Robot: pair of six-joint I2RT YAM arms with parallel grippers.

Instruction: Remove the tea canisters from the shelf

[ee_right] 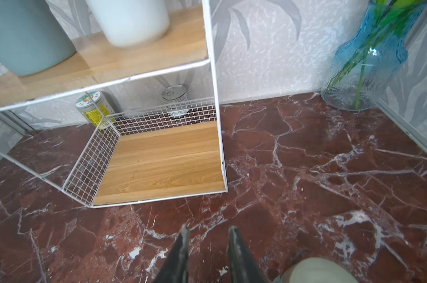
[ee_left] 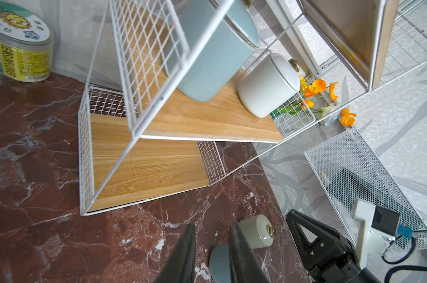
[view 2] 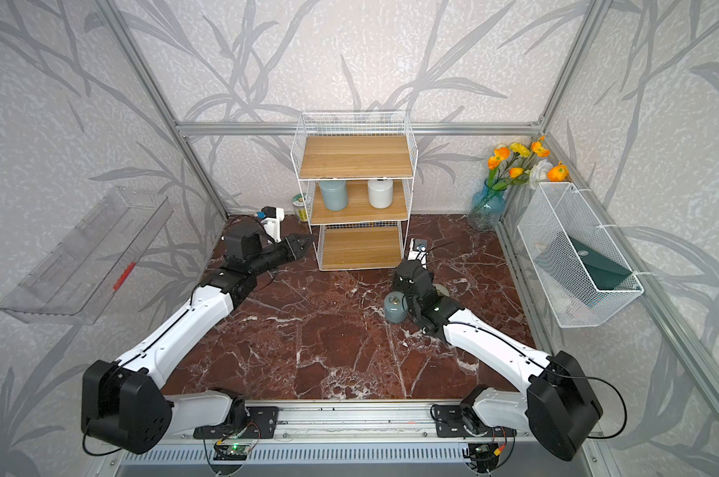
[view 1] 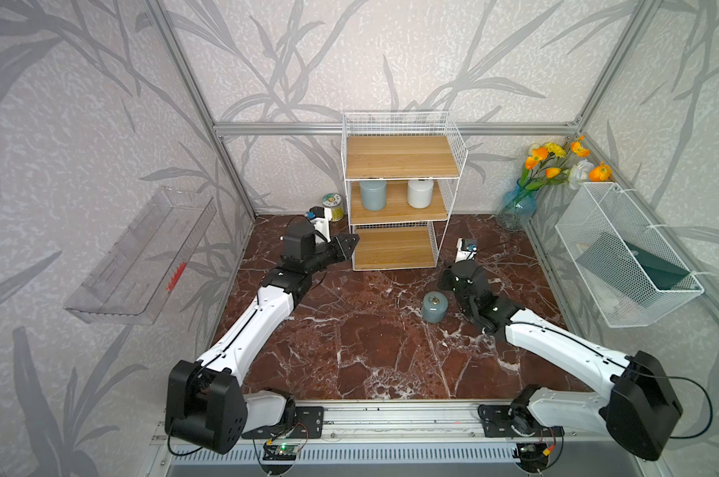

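Note:
On the shelf's (view 1: 399,208) middle tier stand a blue-grey canister (view 1: 373,196) at left and a white canister (view 1: 419,194) at right. A smaller blue-grey canister (view 1: 434,307) stands on the tabletop; a cream canister (ee_left: 256,231) is beside it in the left wrist view, mostly hidden by the right arm from above. My left gripper (view 1: 353,245) is partly open and empty, just off the shelf's left front. Between the small blue-grey canister and the shelf is my right gripper (view 1: 443,278), also partly open, with nothing between its fingers.
A yellow-labelled can (view 1: 333,207) stands behind the shelf's left side. At back right is a glass vase (view 1: 517,208) of flowers. Baskets hang on both side walls, the mesh basket (view 1: 629,254) at right. The front middle of the table is clear.

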